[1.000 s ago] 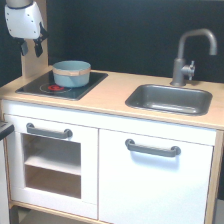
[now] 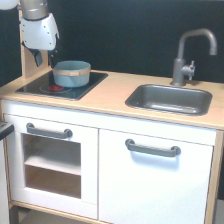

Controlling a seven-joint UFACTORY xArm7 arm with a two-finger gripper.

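Note:
A blue pot [image 2: 70, 80] with a pinkish-brown patch along its upper side stands upright on the black cooktop [image 2: 35, 87]. Above and to the left of it hangs my gripper [image 2: 46, 59], pointing down. Its two dark fingers look spread, with nothing visible between them. There is a gap between the gripper and the pot, and the pot's inside is mostly hidden from this angle.
On the right of the wooden counter [image 2: 110, 87] are a metal sink [image 2: 170, 98] and a tall grey faucet [image 2: 181, 62]. Bare counter lies between cooktop and sink. Below are an open-looking cabinet [image 2: 52, 160] and a white door [image 2: 150, 180].
My gripper has moved to the right and a little lower, closer to the pot. The pot and the rest of the kitchen look the same.

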